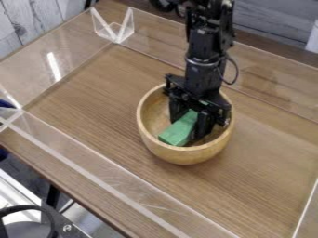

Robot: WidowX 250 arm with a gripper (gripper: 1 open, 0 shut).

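My black gripper [199,106] reaches down from the top centre into a tan round bowl [187,149] in the middle of the table. Inside the bowl a green object [177,131] lies tilted, with my fingers around its upper end. The gripper looks shut on it, though the dark fingers partly hide the contact.
The wooden table [87,112] is clear to the left and front of the bowl and on the right. A clear plastic V-shaped piece [113,28] stands at the back left. A black cable lies at the bottom left corner.
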